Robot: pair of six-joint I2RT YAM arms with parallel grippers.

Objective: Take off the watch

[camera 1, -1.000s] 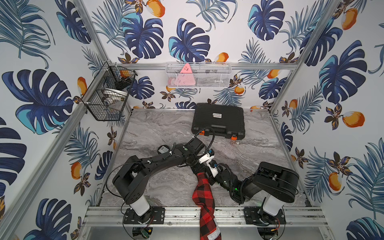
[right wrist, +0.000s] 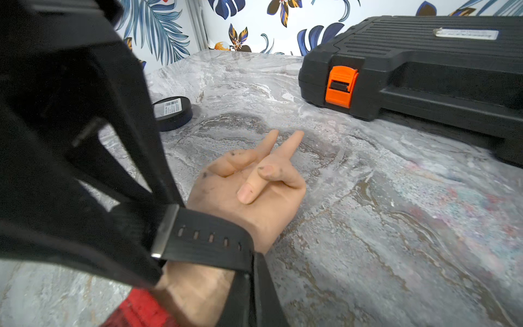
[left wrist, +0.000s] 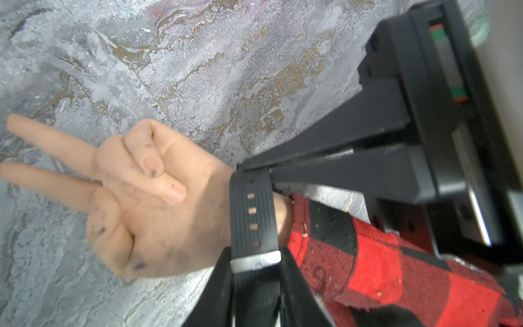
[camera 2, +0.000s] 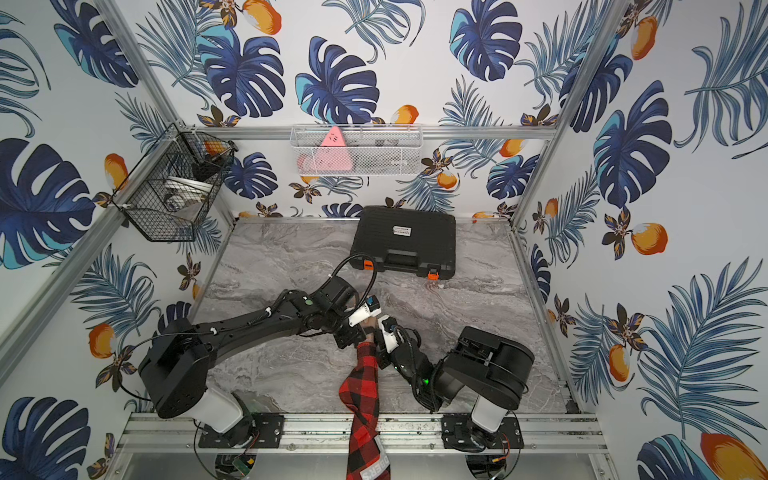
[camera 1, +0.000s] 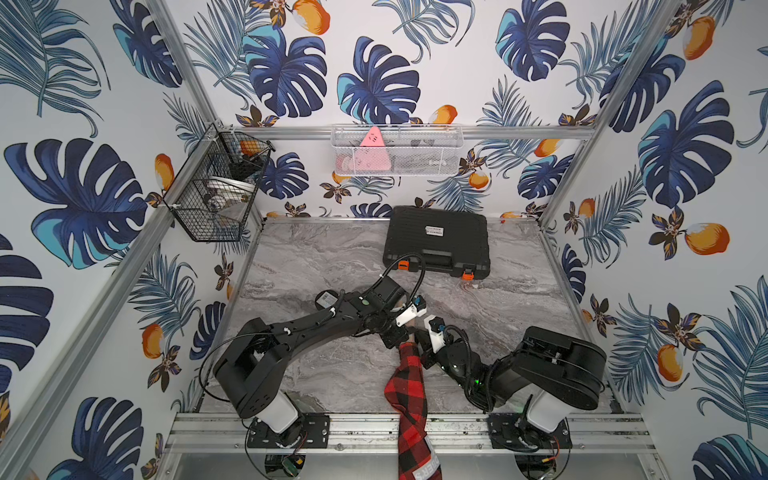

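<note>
A model hand [left wrist: 179, 229] with a red-black plaid sleeve [camera 1: 409, 384] lies palm up, with a black watch strap [right wrist: 209, 245] and metal buckle [right wrist: 165, 231] round its wrist. In the left wrist view, my left gripper is shut on the strap at the buckle end. My right gripper is shut at the opposite side of the wrist, fingertips touching the strap; whether any strap is between them cannot be seen.
A black case [camera 1: 436, 236] with orange latches lies at the back. A round black object [right wrist: 171, 113] lies left of the hand. Wire baskets [camera 1: 220, 192] hang on the walls. The table's back left and right are clear.
Both arms have shifted slightly, the right one a little to the right in the top left view. The top of the sleeve has shifted slightly right.
</note>
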